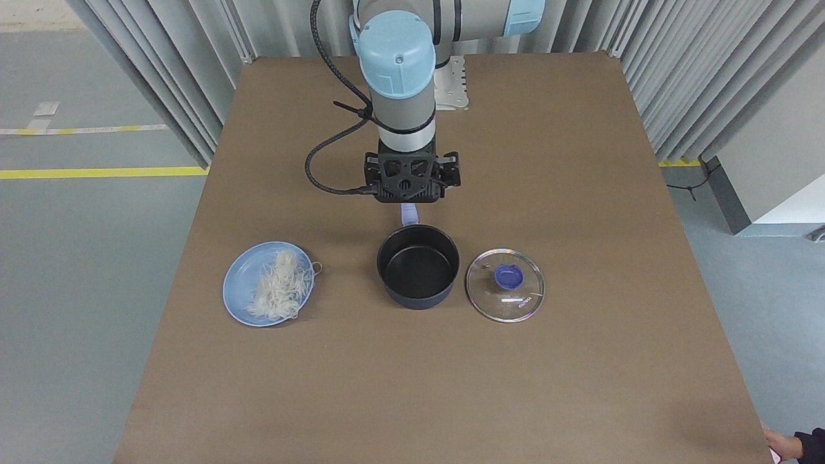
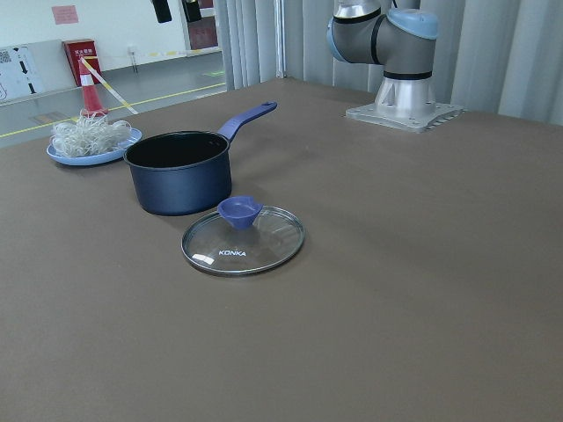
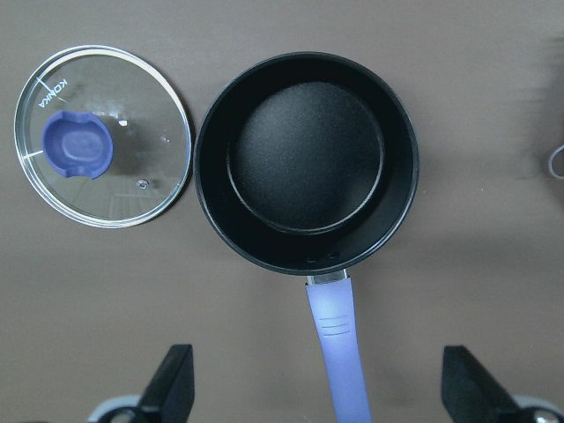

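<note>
An empty dark saucepan [image 1: 417, 263] [image 2: 180, 183] [image 3: 304, 159] with a lavender handle [image 3: 339, 352] stands mid-table. Beside it lies a glass lid [image 1: 504, 301] [image 2: 246, 251] [image 3: 132, 176] with a blue knob [image 3: 77, 144]. A blue plate [image 1: 241, 286] [image 2: 88, 160] holds a pile of white noodle-like strands [image 1: 278, 286] [image 2: 88, 136]. My gripper hangs above the pan's handle, open, its fingers wide apart on either side of it. In the left view only its dark tips show at the top.
The brown table [image 1: 433, 386] is otherwise clear, with wide room at the front and sides. My arm's base [image 1: 452, 85] [image 2: 405, 114] stands at the back. A person's hand [image 1: 781, 442] is at the front right edge in the front view.
</note>
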